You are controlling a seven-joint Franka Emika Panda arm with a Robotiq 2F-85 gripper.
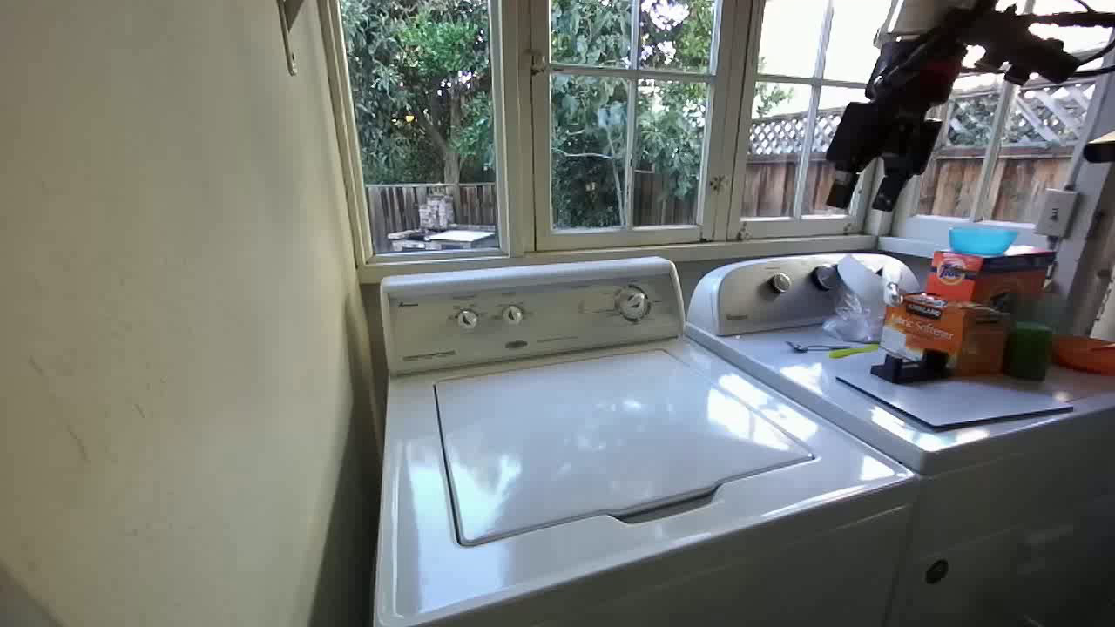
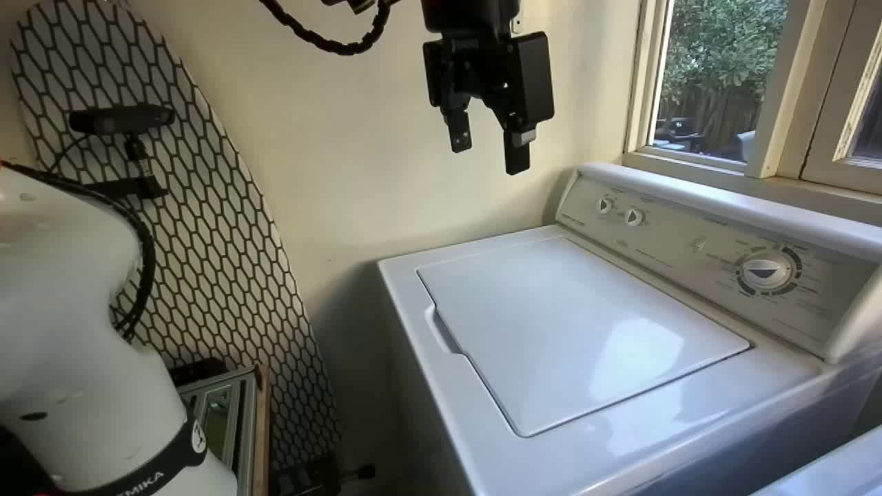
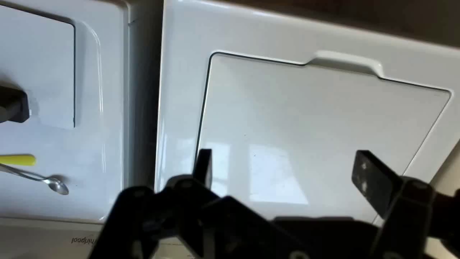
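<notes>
My gripper (image 2: 488,156) hangs in the air above the washer, its two black fingers spread wide with nothing between them. In the wrist view the gripper is open over the washer's white lid (image 3: 310,116). That lid lies closed and flush, with a recessed handle notch (image 3: 345,64) at its front edge. Seen from the first exterior side, the gripper (image 1: 862,198) appears in the upper right, in front of the windows and well clear of every surface. The washer's control panel (image 2: 719,248) carries several knobs.
Right of the washer, the dryer top (image 1: 794,355) holds a silver spoon (image 3: 56,185), a yellow-green handle (image 3: 19,160), an orange Kirkland box (image 1: 930,333), a Tide box (image 1: 988,273) with a blue bowl (image 1: 983,241) on it, and a green container (image 1: 1028,350). A wall (image 1: 167,313) stands left of the washer.
</notes>
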